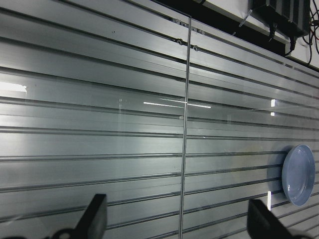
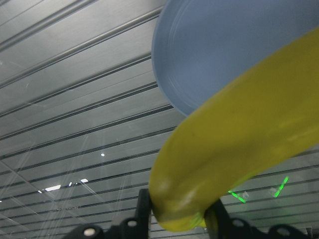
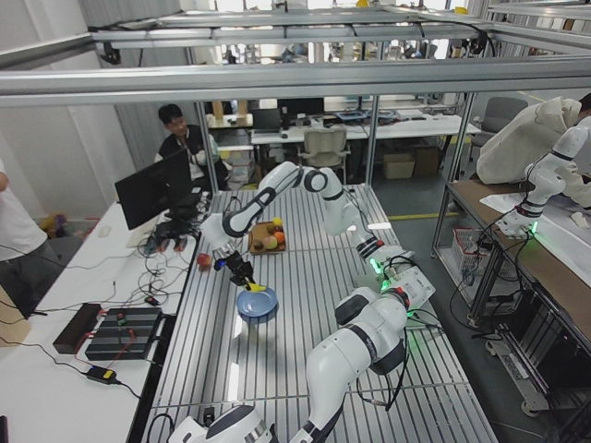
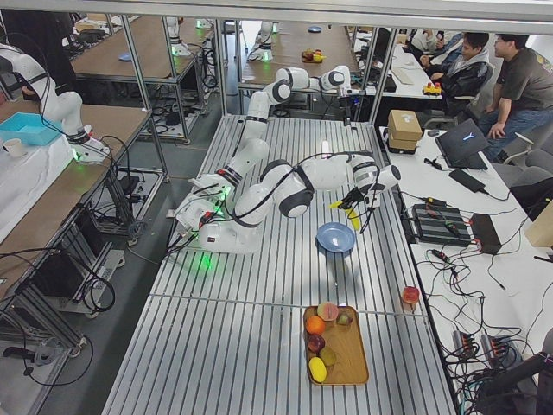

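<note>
A yellow banana (image 2: 239, 124) is in my right gripper, which is shut on one end of it and holds it over a blue plate (image 2: 209, 45). In the camera left view the banana (image 3: 255, 286) hangs at the plate's (image 3: 257, 306) far edge. In the left wrist view my left gripper faces bare slatted table, its two fingertips wide apart and open, with the plate (image 1: 298, 174) off to the right.
A wooden tray (image 4: 346, 359) of assorted fruit stands on the slatted table, with a red fruit (image 4: 410, 295) apart near the side edge. Electronics and cables crowd the adjoining white desk. Much of the table is clear.
</note>
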